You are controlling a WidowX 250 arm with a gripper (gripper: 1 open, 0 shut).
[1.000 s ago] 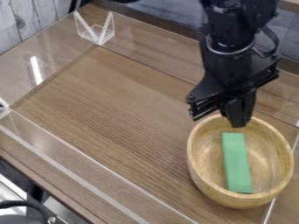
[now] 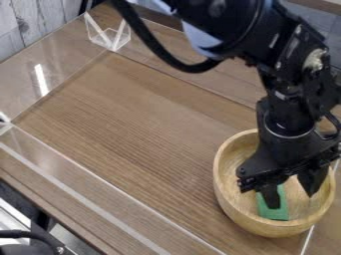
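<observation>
A pale wooden bowl (image 2: 232,202) sits at the lower right of the table. Inside it lies a green block (image 2: 273,206), mostly hidden behind my gripper. My black gripper (image 2: 281,179) is down in the bowl, one finger over the block and the other to the right of it; whether they touch it is not clear.
The wooden table (image 2: 127,139) is clear across the middle and left. A clear plastic piece (image 2: 110,32) stands at the back left. A dark gap and cables run along the lower left edge.
My gripper has come down from above the bowl into it, and now covers much of the green block.
</observation>
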